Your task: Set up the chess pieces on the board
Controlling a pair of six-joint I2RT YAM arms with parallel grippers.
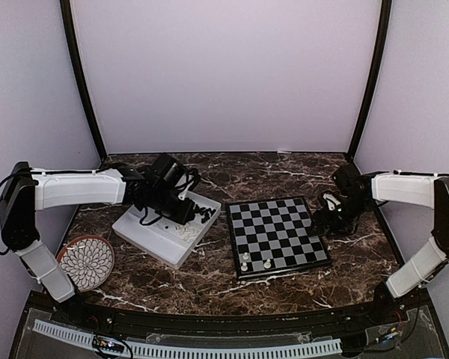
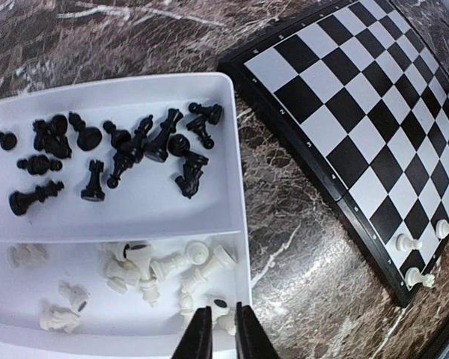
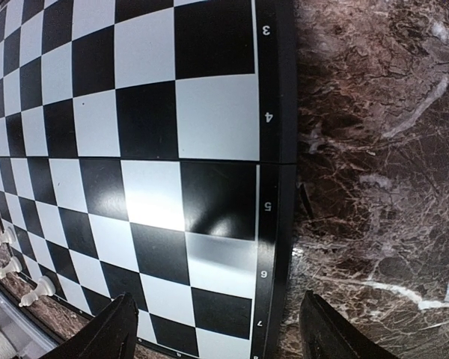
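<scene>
The chessboard (image 1: 277, 235) lies on the marble table, with three white pieces standing at its near-left corner; one is this white piece (image 2: 408, 243). Left of the board sits a divided white tray (image 1: 153, 243). Black pieces (image 2: 127, 153) lie loose in its far compartment, white pieces (image 2: 198, 253) in the near one. Over the tray hangs my left gripper, its fingers a little apart; a white piece shows below the tips, and nothing appears gripped. My right gripper is open above the board's right edge, nothing between its fingers.
A round patterned plate (image 1: 86, 262) rests at the left front of the table. Bare marble (image 1: 209, 277) separates tray and board. Behind the board the table is clear, and walls close off the back and both sides.
</scene>
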